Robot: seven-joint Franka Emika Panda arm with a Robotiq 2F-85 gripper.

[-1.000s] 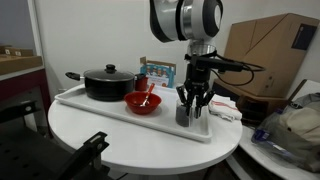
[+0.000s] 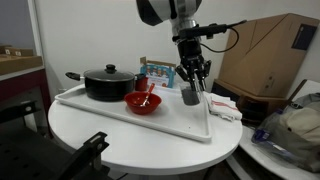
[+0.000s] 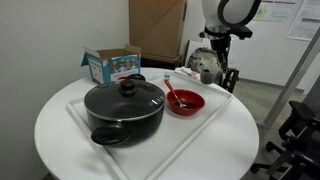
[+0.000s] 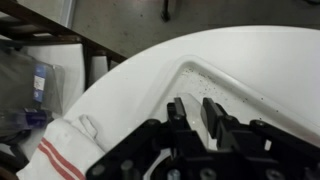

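A dark grey cup [image 2: 190,97] hangs over the right part of the white tray [image 2: 180,125] in exterior view 1. My gripper [image 2: 195,84] is shut on it, near its top. In exterior view 2 the grey cup [image 3: 207,76] shows beside my gripper [image 3: 229,80], towards the tray's far end. The wrist view has the gripper over the tray's corner, with a pale sliver between its fingers; most of the cup cannot be made out there. A red bowl [image 2: 143,102] with a red utensil in it stands on the tray.
A black lidded pot [image 2: 108,82] sits at the tray's left end, with a dark red mug [image 2: 141,80] behind it. An open box [image 3: 113,64] stands at the back. A striped white cloth [image 4: 68,150] lies beside the tray. Tray space right of the bowl is clear.
The cup has risen from the tray along with my gripper and moved slightly to the right. The arm now stands higher. Bowl and pot have stayed put.
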